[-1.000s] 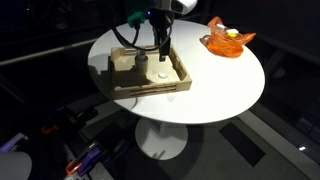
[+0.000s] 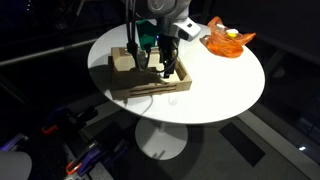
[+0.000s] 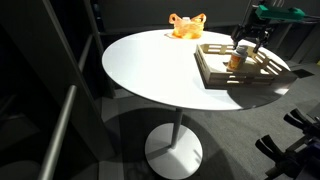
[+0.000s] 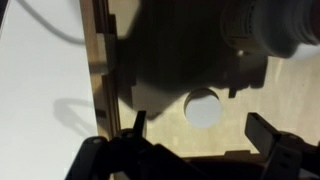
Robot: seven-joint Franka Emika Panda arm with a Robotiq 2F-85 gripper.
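Note:
A small white round disc, like a lid [image 4: 202, 108], lies flat on the floor of a wooden tray [image 2: 150, 90]. Around it in the wrist view, my gripper stands open, one fingertip to each side of the disc and nothing gripped. Exterior view 1 has the gripper [image 2: 156, 68] low over the tray, where the arm hides much of the inside. A bottle [image 4: 268, 22] stands beside the disc, at the top right of the wrist view. Its orange label [image 3: 236, 61] shows in exterior view 2, close to the gripper.
The tray's side wall [image 4: 98, 65] runs along the left of the wrist view. Behind the tray, an orange plastic bag [image 2: 228, 40] sits on the round white table [image 2: 225, 85]. The tabletop to the right of the tray is bare in exterior view 1.
My gripper has come down into the tray area from higher up. The disc and the bottle, visible in exterior view 1 earlier, are now largely covered there by the arm.

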